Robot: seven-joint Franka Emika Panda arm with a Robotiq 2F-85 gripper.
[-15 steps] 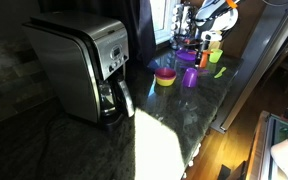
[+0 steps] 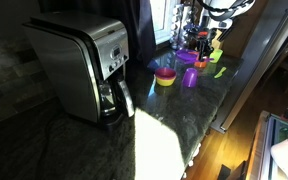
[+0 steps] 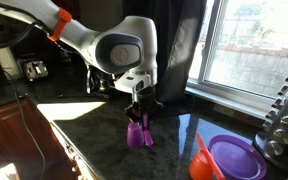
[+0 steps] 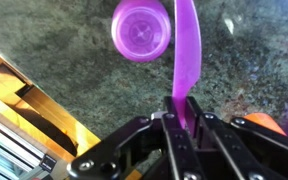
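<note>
A long purple utensil (image 4: 187,50) stands out from my gripper, which is shut on it. In the wrist view, a purple cup (image 4: 141,30) sits upside down on the dark counter just left of the utensil, its round bottom facing the camera. Exterior view 2 has my gripper (image 3: 144,103) low over the counter, the utensil (image 3: 148,130) hanging down right beside the cup (image 3: 135,136). From that side, whether utensil and cup touch is hard to tell. The same cup (image 2: 189,77) shows small in exterior view 1.
A purple plate (image 3: 242,158) and an orange cup (image 3: 200,165) lie toward the window side. Stacked bowls (image 2: 165,76) and a coffee maker (image 2: 89,65) occupy the counter's other part. A spice rack (image 3: 282,120) stands at the edge, and green items (image 2: 220,72) lie near the far end.
The arm has shifted over the far end of the counter, and its white links sit in a different pose. The purple cup, bowls and coffee maker have stayed where they were.
</note>
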